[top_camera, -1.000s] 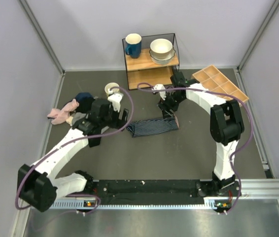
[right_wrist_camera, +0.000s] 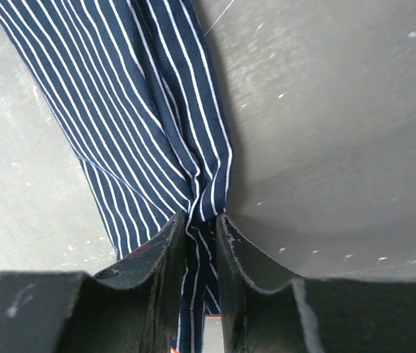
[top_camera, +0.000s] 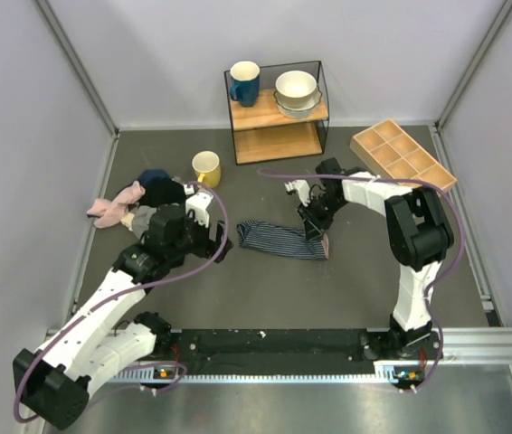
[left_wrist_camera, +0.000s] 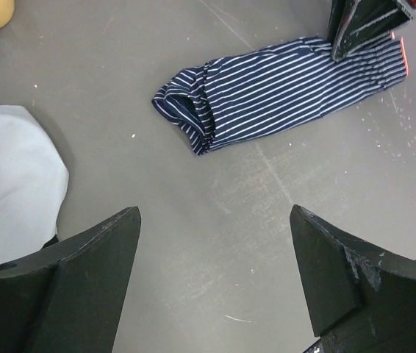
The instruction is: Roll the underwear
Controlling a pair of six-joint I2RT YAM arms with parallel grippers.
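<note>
The underwear [top_camera: 279,240], dark navy with white stripes, lies flattened as a long strip on the grey table, its left end folded over. In the right wrist view the cloth [right_wrist_camera: 112,110] bunches into a ridge between the nearly closed fingertips of my right gripper, close to the end with an orange edge. From the left wrist view, the folded end of the underwear [left_wrist_camera: 267,95] shows a small open loop. My left gripper stands open over bare table, left of and apart from the strip, nothing between its fingers.
A clothes pile [top_camera: 152,194] lies at the left, its white part [left_wrist_camera: 13,180] near my left finger. Behind are a yellow mug [top_camera: 206,166], a shelf [top_camera: 279,143] with dishes, and a wooden compartment tray [top_camera: 405,154]. The front middle of the table is clear.
The underwear's right end has swung toward the front, so the strip now slants the other way. My right gripper moved forward with it. Earlier, the left gripper drew back from the folded end.
</note>
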